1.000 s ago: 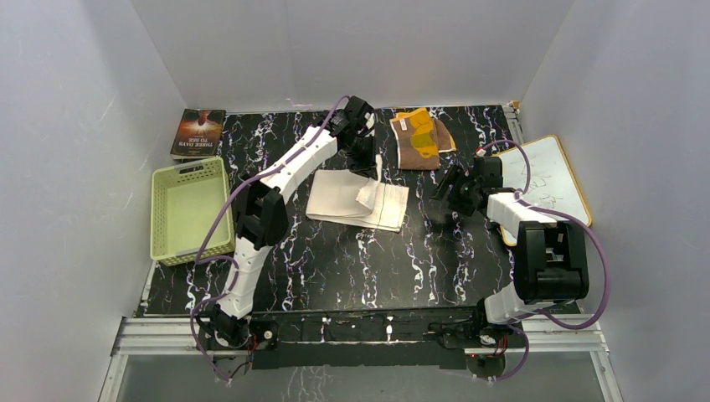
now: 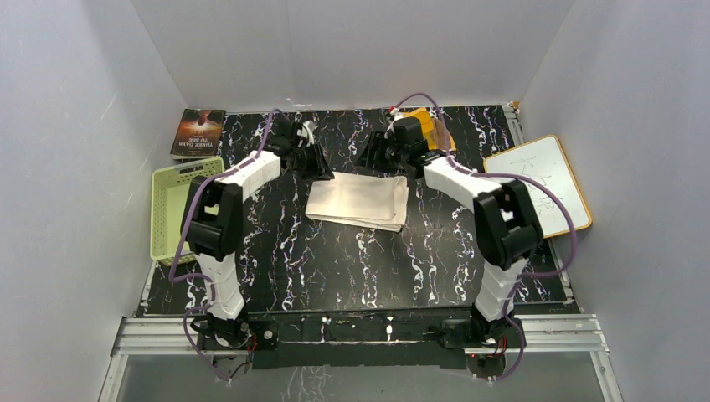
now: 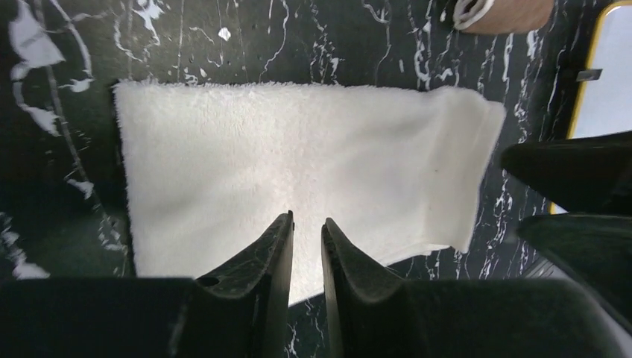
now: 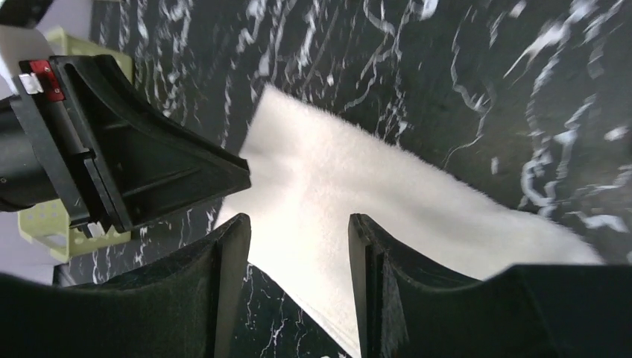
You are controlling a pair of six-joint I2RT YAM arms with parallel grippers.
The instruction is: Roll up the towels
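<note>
A cream towel (image 2: 352, 199) (image 3: 283, 156) (image 4: 350, 194) lies flat and folded at the table's middle, its right part folded over in a narrow flap. My left gripper (image 2: 318, 167) is over its back-left corner, fingers apart with nothing seen between them. My right gripper (image 2: 372, 159) hangs above its back-right part, also open and empty. Brown and orange cloths (image 2: 423, 123) (image 3: 507, 15) lie at the back right, partly hidden by my right arm in the top view.
A green basket (image 2: 167, 218) stands at the left, a book (image 2: 198, 131) behind it. A whiteboard (image 2: 544, 184) lies at the right. The marble table (image 2: 360, 276) is clear in front of the towel.
My left gripper has moved leftward from the towel's right part, leaving the flap lying down. My right gripper has swung left and back, over the towel.
</note>
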